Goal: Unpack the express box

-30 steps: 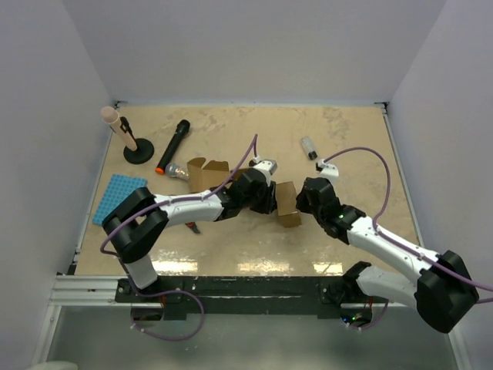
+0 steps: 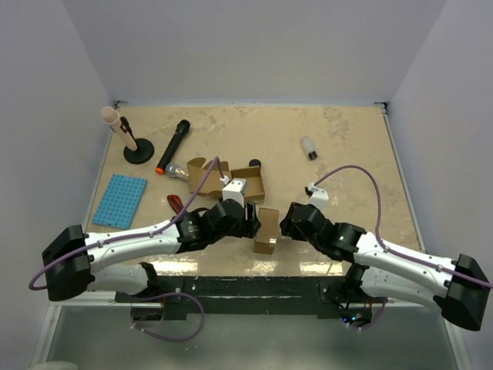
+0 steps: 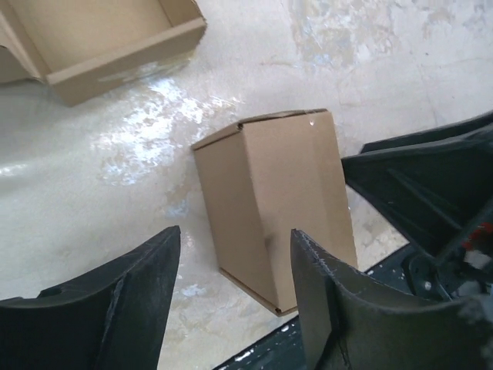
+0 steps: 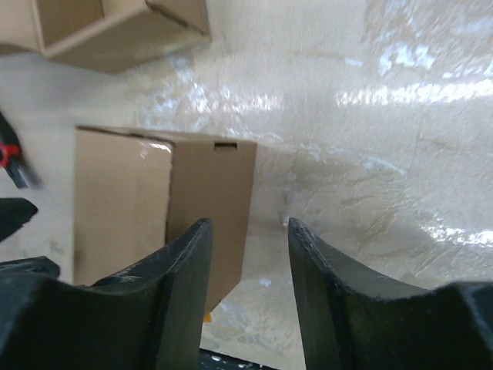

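A tall closed cardboard box point(image 2: 266, 231) stands near the table's front, between my grippers, also filling much of the left wrist view point(image 3: 293, 193) and right wrist view point(image 4: 123, 200). My left gripper is just beside it, fingers apart, the box's side seen between them. My right gripper is at the box's other side, fingers apart, one overlapping the box's side in view. An opened cardboard box point(image 2: 248, 179) with flaps raised sits behind.
A blue mat point(image 2: 119, 200), red tool point(image 2: 174, 202), bottle point(image 2: 176, 171), black microphone point(image 2: 174, 145) and stand point(image 2: 139, 154) occupy the left. A small grey item point(image 2: 308, 146) lies at back right; the right side is clear.
Both grippers and the tall box have moved toward the table's front and left over the last second; the grippers now stand slightly apart from it.
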